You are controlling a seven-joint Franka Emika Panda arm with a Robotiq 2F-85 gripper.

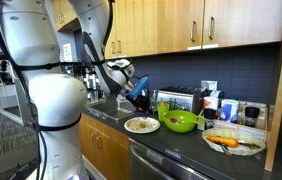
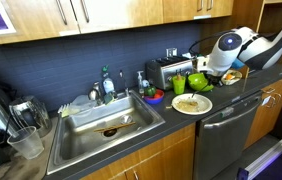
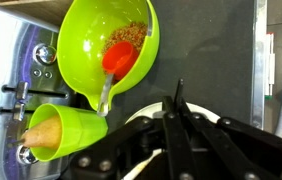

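My gripper (image 1: 138, 99) hangs above the near counter, pointing down over a white plate (image 1: 142, 125) with pale yellowish food on it. In the wrist view the dark gripper is over the same plate (image 3: 152, 109), shut on a thin dark object (image 3: 179, 90); its exact shape is hard to make out. A green bowl (image 3: 77, 48) lies beside the plate, holding brown bits (image 3: 130, 37) and a red scoop (image 3: 119, 58) with a metal handle. Next to it stands a green cup (image 3: 73, 127) with a tan item (image 3: 44, 135) inside.
A basket (image 1: 245, 149) with a carrot and other food lies farther right on the counter. Behind the bowl stands a toaster (image 2: 171, 70). The sink (image 2: 106, 128) is on the other side of the plate. Dark counter is bare along the front edge.
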